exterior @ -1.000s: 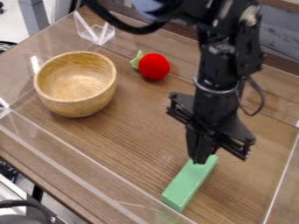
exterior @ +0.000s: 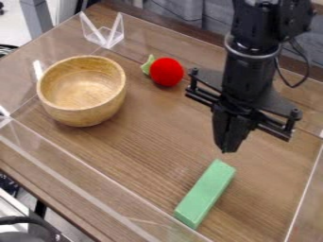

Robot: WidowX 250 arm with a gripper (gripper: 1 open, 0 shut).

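Observation:
My black gripper (exterior: 232,121) hangs in the upper right of the camera view, above the wooden table, behind and above a mint-green block (exterior: 205,194) lying near the front. Its fingers point down; I cannot make out clearly how far apart they stand, and I see nothing held.
A wooden bowl (exterior: 82,85) sits on the left. A red tomato-like ball (exterior: 168,72) with green beside it lies at the back middle, and a clear plastic piece (exterior: 105,31) at the back left. The table's middle and front left are clear.
The gripper has moved up and back, away from the green block, and its wider body now shows. The green block has stayed where it was.

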